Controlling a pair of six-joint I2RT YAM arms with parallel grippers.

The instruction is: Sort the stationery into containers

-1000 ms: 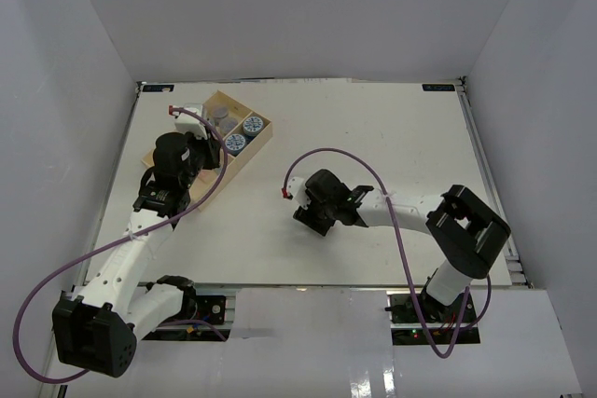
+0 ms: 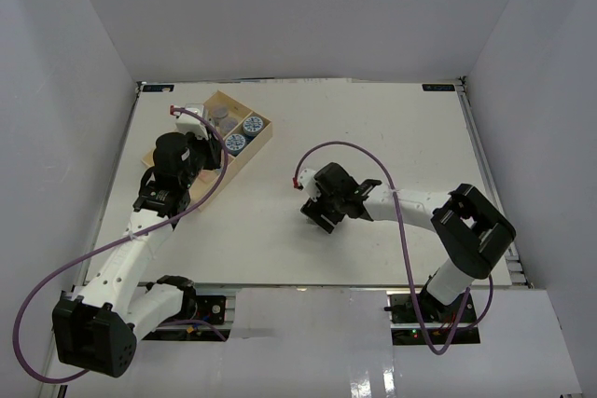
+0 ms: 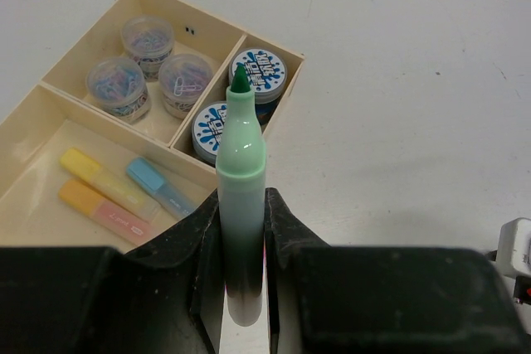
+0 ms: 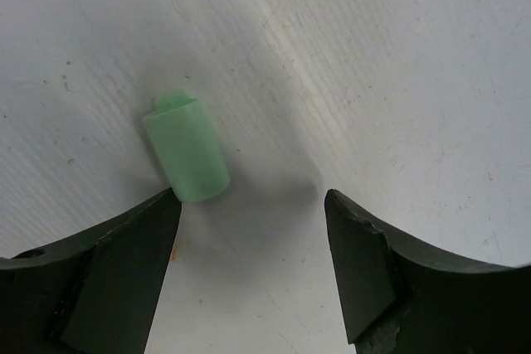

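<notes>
My left gripper is shut on an uncapped green highlighter [image 3: 242, 155], held upright over the organizer box [image 2: 262, 137]. The box [image 3: 62, 89] holds yellow [image 3: 104, 180], orange [image 3: 104, 213] and blue [image 3: 159, 188] highlighters in one compartment, paper clip tubs [image 3: 149, 43] in another and two blue-lidded jars [image 3: 259, 72] in a narrow one. My right gripper is low over the table, fingers apart, with a small green cap [image 4: 187, 147] lying just beyond and left of the middle between its fingertips.
The white table [image 2: 373, 109] is clear behind and to the right of the box, as far as the views show. Grey walls stand at the back and sides.
My right gripper has shifted a little to the right and toward the back of the table. The left arm and the held highlighter look unmoved.
</notes>
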